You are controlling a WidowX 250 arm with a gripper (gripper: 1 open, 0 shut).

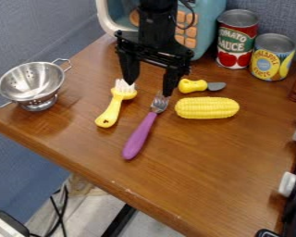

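The black gripper (pixel 148 81) hangs over the middle back of the wooden table (pixel 188 199), open, its two fingers spread with no object seen between them. Below it lie a yellow brush (pixel 111 111) with white bristles, a purple-handled fork (pixel 138 139) and a small yellow-handled tool (pixel 192 85) with a metal end. To the right is a yellow toy corn (pixel 207 108).
A steel colander (pixel 32 84) sits on the left edge. Two cans (pixel 236 37) stand at the back right, beside a light blue toy box (pixel 205 23). A black appliance (pixel 295 194) lines the right edge. The front table is clear.
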